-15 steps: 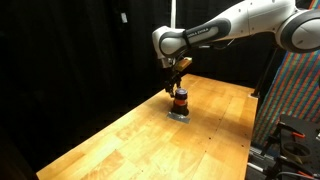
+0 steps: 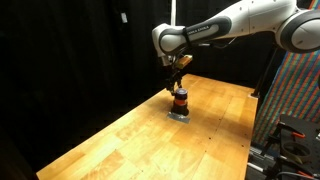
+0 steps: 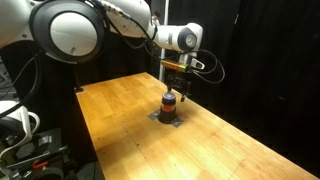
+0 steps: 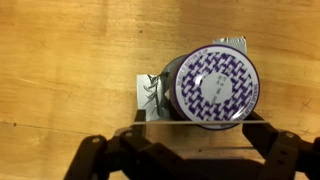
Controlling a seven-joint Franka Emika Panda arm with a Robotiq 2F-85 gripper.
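Observation:
A dark, roughly cylindrical stack with an orange-red band (image 2: 180, 102) stands upright on the wooden table. Its round, purple-and-white patterned lid (image 4: 214, 84) fills the middle right of the wrist view. Silvery, foil-like pieces (image 2: 178, 117) lie under and beside its base. My gripper is open just above and beside the stack, its two fingers spread to either side of the lower part of the lid. A thin pale strip (image 4: 185, 123) runs across between the fingers; what it is cannot be told. Contact with the stack cannot be made out.
The wooden table (image 2: 120, 140) is otherwise bare around the stack, with wide free room towards its near left end. Black curtains (image 2: 80, 70) hang behind it. A dark stand with equipment (image 2: 295, 140) is at the right edge.

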